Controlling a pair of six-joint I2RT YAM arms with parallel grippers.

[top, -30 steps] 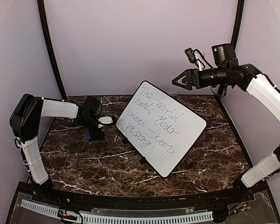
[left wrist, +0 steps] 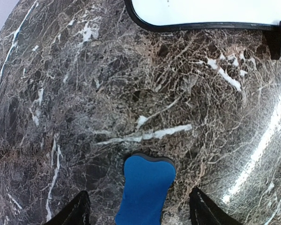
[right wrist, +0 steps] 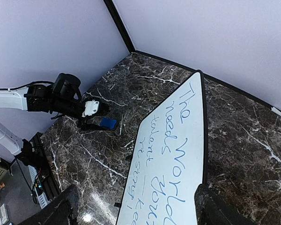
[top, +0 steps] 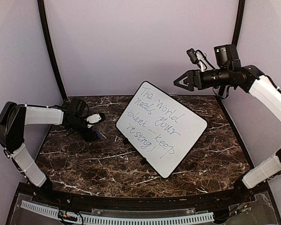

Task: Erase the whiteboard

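Note:
The whiteboard (top: 161,129) lies turned at an angle on the dark marble table, with handwriting in dark marker across it. A blue eraser rests on the marble left of the board; the right wrist view also shows it, next to the left arm. In the left wrist view my left gripper is open, its fingers on either side of the eraser's lower part with gaps between. From above, the left gripper mostly hides the eraser. High behind the board's far right edge, my right gripper (top: 180,81) stands open with nothing between its fingers.
Small black clips (top: 144,161) stick out along the board's lower left edge. Bare marble (top: 93,168) stretches in front of the board on the left. Pale walls (top: 131,47) close off the back and sides.
The left arm has drawn back to the left, its gripper going from right of the eraser to over it. The right arm has barely shifted. Board and writing look the same.

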